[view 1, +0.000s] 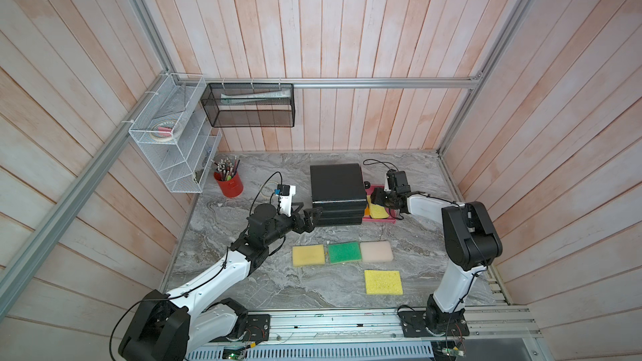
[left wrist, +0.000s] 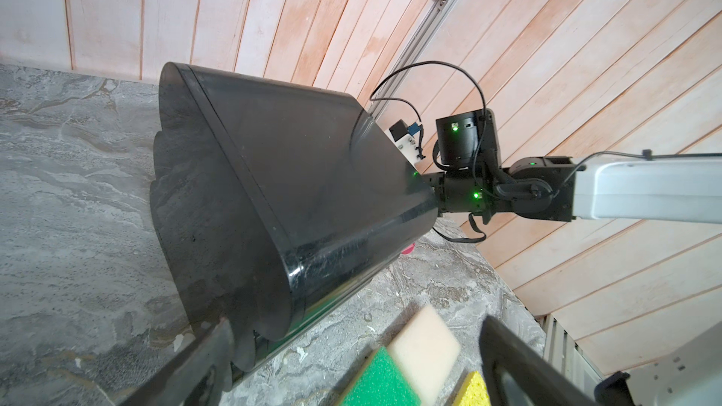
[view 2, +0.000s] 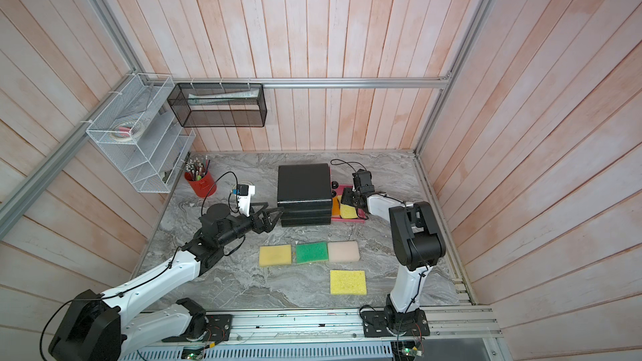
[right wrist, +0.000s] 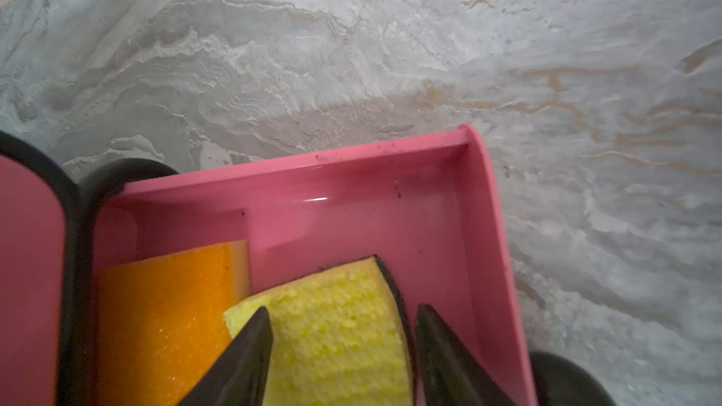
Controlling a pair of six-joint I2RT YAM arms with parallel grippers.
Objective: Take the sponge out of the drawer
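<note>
A pink drawer [right wrist: 293,164] stands pulled out on the right side of the black cabinet [view 1: 334,184]. Inside it lie a yellow sponge with a dark underside [right wrist: 331,338] and an orange sponge [right wrist: 161,323] to its left. My right gripper is over the drawer, fingers spread, one on each side of the yellow sponge; whether they touch it cannot be told. In the right wrist view the near part of both sponges is cut off. At the cabinet's left side my left gripper stands open with nothing between its fingers.
In front of the cabinet lie a pale yellow sponge [view 1: 308,255], a green one [view 1: 343,252], a beige one [view 1: 376,251] and a bright yellow one [view 1: 384,282]. A red pen cup [view 1: 230,184] stands at the back left. Counter right of the drawer is clear.
</note>
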